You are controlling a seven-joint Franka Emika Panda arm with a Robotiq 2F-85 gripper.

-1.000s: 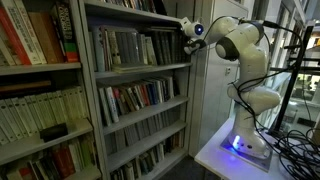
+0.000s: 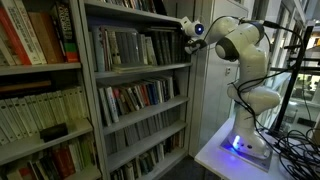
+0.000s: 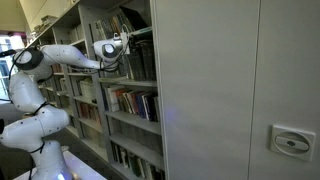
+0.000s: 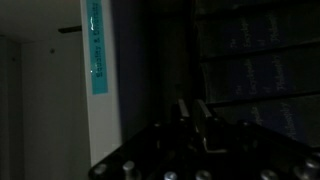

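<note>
My gripper (image 2: 190,46) is at the upper right end of the tall bookcase, beside a row of dark books (image 2: 163,47). In exterior view 2 the gripper (image 3: 124,44) reaches toward the dark books (image 3: 141,65) on an upper shelf. The wrist view is very dark: the gripper's fingertips (image 4: 203,108) show faintly at bottom centre, in front of dark spines (image 4: 250,77) with faint lettering. Nothing lies between the fingers, and they stand a little apart.
A pale upright panel (image 4: 101,120) with a teal label (image 4: 97,45) stands left of the books in the wrist view. Lower shelves hold more books (image 2: 135,98). The arm's base stands on a white table (image 2: 222,158). A wide white wall (image 3: 210,90) borders the bookcase.
</note>
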